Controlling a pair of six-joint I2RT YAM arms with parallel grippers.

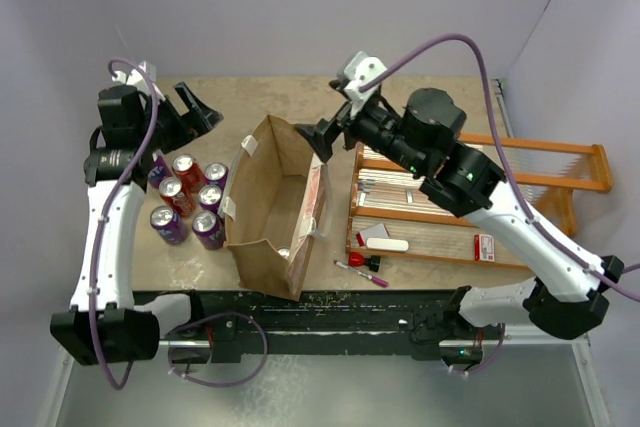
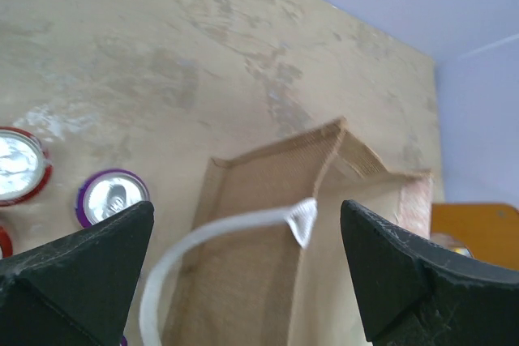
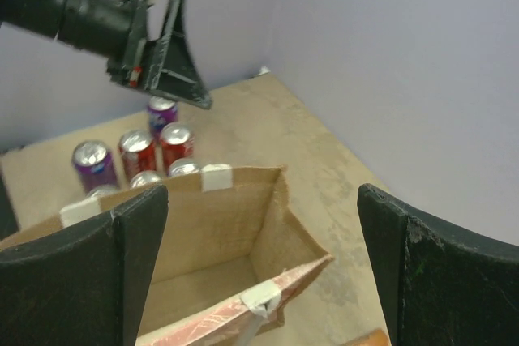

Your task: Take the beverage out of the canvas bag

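Note:
An open burlap bag point(image 1: 260, 207) with white handle pieces stands mid-table; a can top point(image 1: 283, 253) shows at its near end. My left gripper point(image 1: 203, 110) is open above the cans and left of the bag; its wrist view looks down on the bag and can tops. My right gripper point(image 1: 310, 135) is open over the bag's upper right, with nothing between its fingers. Several purple cans point(image 1: 208, 230) and red cans point(image 1: 189, 172) stand left of the bag, most clearly seen in the top view.
Wooden racks point(image 1: 430, 209) fill the table's right side, with a marker point(image 1: 362, 274) and small items near the front. The back of the table behind the bag is clear.

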